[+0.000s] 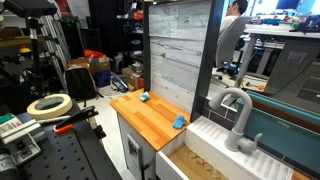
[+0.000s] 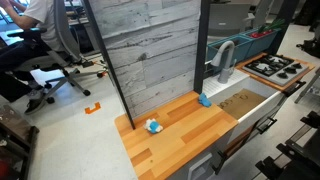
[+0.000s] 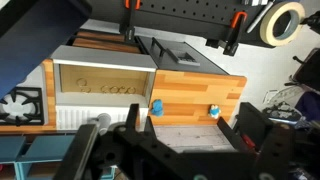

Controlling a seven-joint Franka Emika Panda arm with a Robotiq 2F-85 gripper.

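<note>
Across the wrist view's lower part, my gripper has its dark fingers spread well apart, and nothing shows gripped between them. Beyond that gap lies the wooden countertop [image 3: 185, 85]. A small blue item [image 3: 157, 107] rests on the counter near the sink side; exterior view 1 shows the same blue item [image 1: 180, 122] there. Farther along the wood sits a second small blue and white item [image 2: 152, 126]. Both stand apart from the gripper. What exactly the two items are is too small to tell.
A light basin [image 2: 240, 103] with a brown bottom adjoins the counter, a grey faucet [image 1: 240, 118] behind it. A stove top [image 2: 275, 67] stands farther right. A tape roll lies on the black robot table [image 1: 75, 150]. A white plank wall [image 2: 150, 50] backs the counter.
</note>
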